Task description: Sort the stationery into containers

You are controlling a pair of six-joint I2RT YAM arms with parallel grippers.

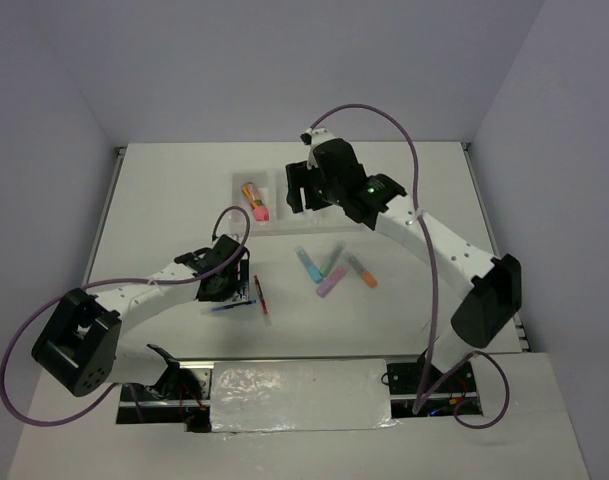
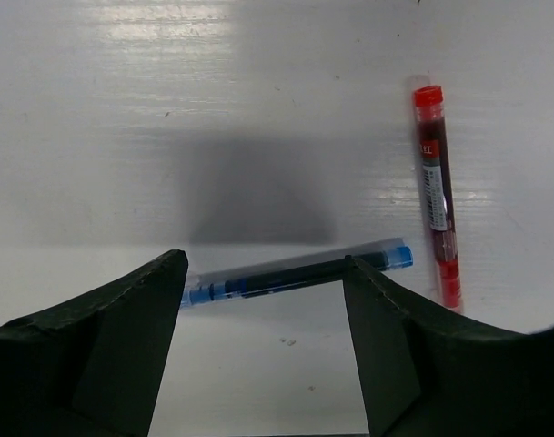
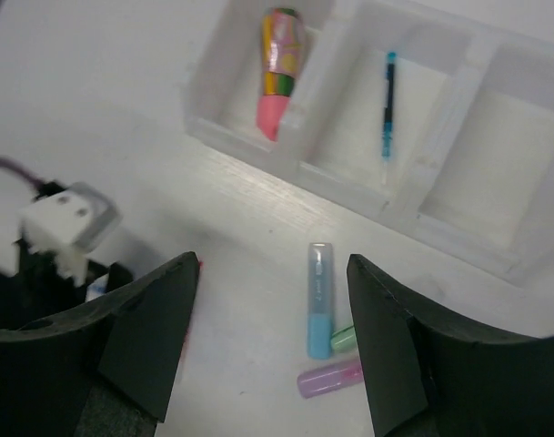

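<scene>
A blue-ended pen refill (image 2: pixel 299 275) lies on the table below my left gripper, which is open with the refill crossing its gap from above. To its right lies a red-capped refill (image 2: pixel 436 191), clear of the fingers. My right gripper stands open and empty, high over the white container (image 3: pixel 349 196). In the container's middle compartment rests a blue refill (image 3: pixel 388 105); its left compartment holds a pink-and-yellow item (image 3: pixel 279 68). The compartment to the right looks empty in the right wrist view.
Loose on the table in front of the container are a blue stick (image 1: pixel 309 264), a green one (image 1: pixel 333 259), a purple one (image 1: pixel 331 281) and an orange one (image 1: pixel 362 270). Free table lies on the far left and far right.
</scene>
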